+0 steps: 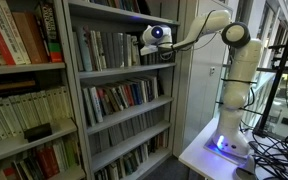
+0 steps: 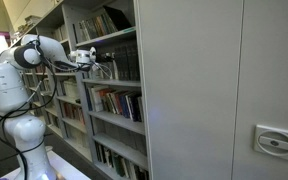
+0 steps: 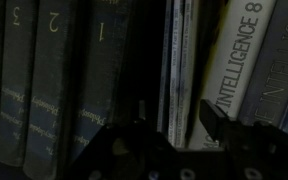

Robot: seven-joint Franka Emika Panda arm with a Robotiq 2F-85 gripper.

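In exterior view 1 my gripper [image 1: 143, 48] faces the upper part of the bookcase, in front of a row of books [image 1: 109, 50]. The wrist view shows its dark fingertips spread apart at the bottom, so the gripper is open. Beyond the gap stand thin pale spines [image 3: 174, 65]; whether the fingers touch them cannot be told. Right of these is a white book marked "INTELLIGENCE 8" [image 3: 236, 62]. On the left stand dark volumes numbered 1 [image 3: 101, 70], 2 [image 3: 52, 70] and 3 [image 3: 16, 70], with a dark gap beside volume 1.
Lower shelves [image 1: 130, 113] hold more rows of books. A wide pale panel [image 2: 191, 90] borders the bookcase in exterior view 2. The arm's base stands on a white table [image 1: 206, 158], and cables [image 1: 278, 156] lie behind it.
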